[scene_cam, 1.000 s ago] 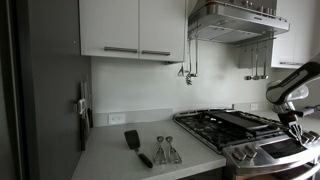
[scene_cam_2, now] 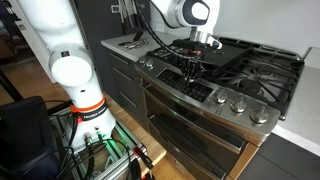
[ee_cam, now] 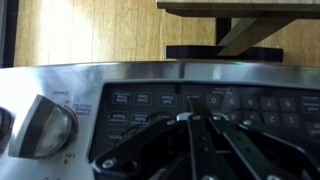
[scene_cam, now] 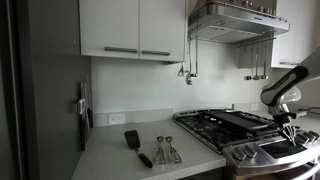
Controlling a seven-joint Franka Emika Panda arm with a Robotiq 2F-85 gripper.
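Observation:
My gripper reaches over the dark control panel [ee_cam: 140,98] on the front of the stove. In the wrist view its black fingers look drawn together, with nothing seen between them. They cover part of the panel's buttons, and I cannot tell whether the tips touch it. From the second exterior view the gripper [scene_cam_2: 191,72] is above the panel [scene_cam_2: 186,84], between the stove's knobs. At the right edge of the first exterior view, the gripper [scene_cam: 291,132] hangs low over the stove front.
A round knob [ee_cam: 48,128] stands left of the panel. Black grates [scene_cam_2: 262,72] cover the stovetop behind it. On the left counter lie a black spatula [scene_cam: 137,145] and metal tools [scene_cam: 168,152]. A range hood [scene_cam: 235,22] hangs above.
Over the last second the arm has shifted slightly at the right, its forearm now sitting at a different slant. The gripper stays over the stove front, and the counter items have not moved.

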